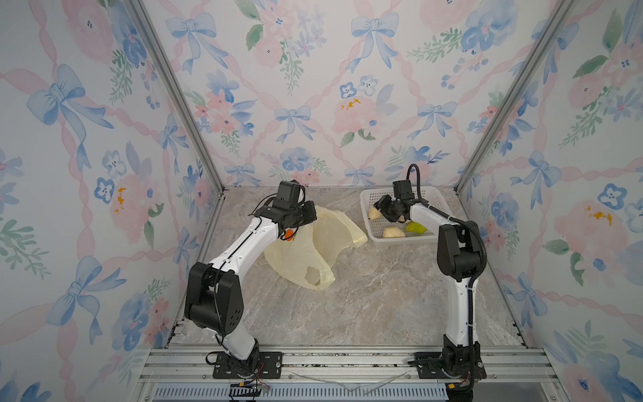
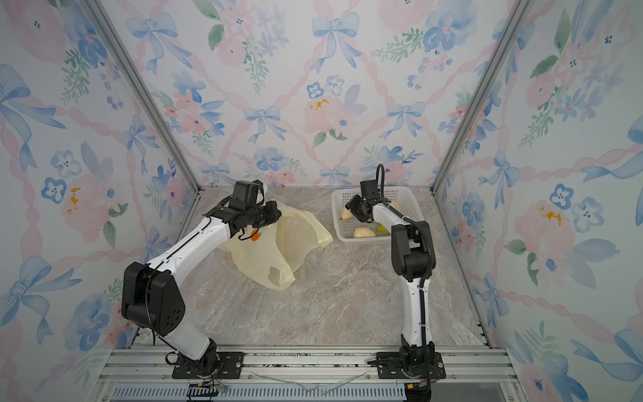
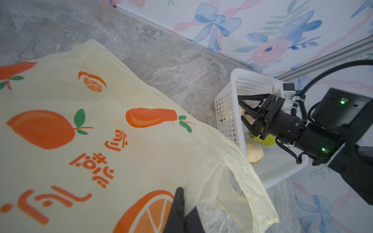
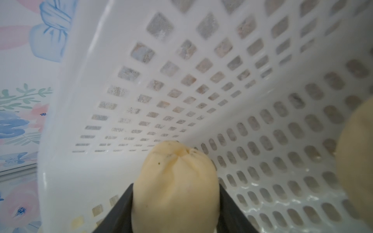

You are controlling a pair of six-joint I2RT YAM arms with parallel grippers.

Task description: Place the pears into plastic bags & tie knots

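Observation:
A cream plastic bag (image 1: 294, 261) with orange fruit prints hangs open over the table. My left gripper is shut on its edge in the left wrist view. Inside the white basket, my right gripper has its fingers (image 4: 123, 217) apart, one on each side of a pale yellow pear (image 4: 174, 174); whether they press on it cannot be told. A second pale pear (image 1: 393, 231) and a green pear (image 1: 416, 227) lie near the basket's front side. Another pale fruit (image 4: 357, 163) shows at the right edge of the right wrist view.
The white perforated basket (image 1: 432, 238) stands at the back right against the wall, its rim close around my right gripper. Bare table (image 1: 375, 294) lies in front of bag and basket. The bag's right flap reaches close to the basket's left side.

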